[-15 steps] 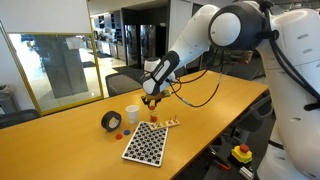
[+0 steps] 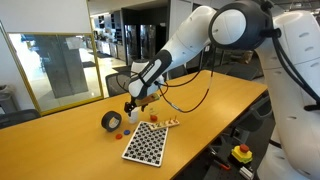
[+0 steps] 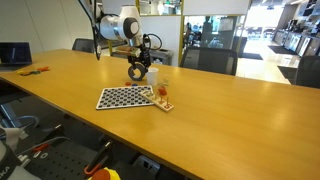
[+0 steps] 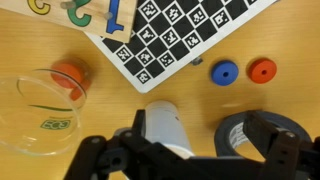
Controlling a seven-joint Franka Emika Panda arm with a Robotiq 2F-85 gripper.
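Note:
My gripper is open, pointing down above the table, with nothing held between its fingers. Below it in the wrist view, a white cup (image 4: 168,126) lies nearer the left finger. A black roll of tape (image 4: 262,133) is partly covered by the right finger. From the side, the gripper (image 2: 143,100) hangs just above and beside the white cup (image 2: 133,114); contact cannot be made out. The tape roll (image 2: 110,121) stands on edge left of the cup.
A checkered board (image 4: 185,30), a number puzzle board (image 4: 70,14), a clear glass (image 4: 40,118) and a red object (image 4: 71,75) surround the cup. Blue disc (image 4: 225,72) and red disc (image 4: 263,70) lie near the tape. Bare table (image 3: 240,110) extends to the right in exterior view 2.
In exterior view 1 my gripper has moved left, from around the clear glass and red object to over the white cup. The objects on the table have not visibly moved.

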